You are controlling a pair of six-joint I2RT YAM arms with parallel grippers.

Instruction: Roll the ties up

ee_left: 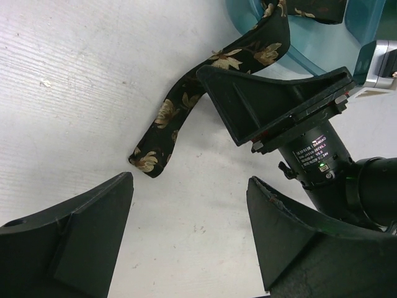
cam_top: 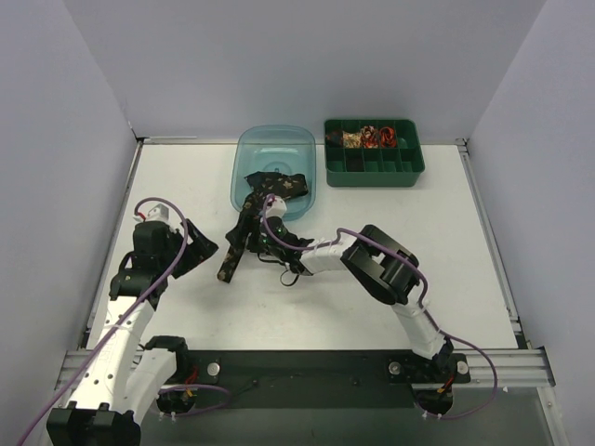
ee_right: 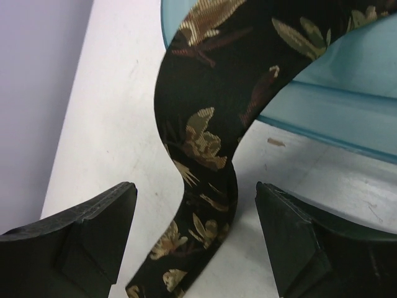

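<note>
A dark tie with gold flowers (ee_left: 166,115) runs out of the blue tray (cam_top: 244,158) onto the white table, its narrow end lying flat and free. More of its folded cloth rests inside the tray. My right gripper is open, with the tie passing between its fingers and a gap visible on both sides. In the left wrist view, a finger of the right gripper covers part of the tie's edge. To the left of the tie's end, my left gripper (cam_top: 198,253) stands open and empty.
At the back right is a green divided box (cam_top: 374,179) with several rolled ties (cam_top: 369,137) in its compartments. Purple cables (cam_top: 372,243) loop along both arms. Much of the table's right side is clear.
</note>
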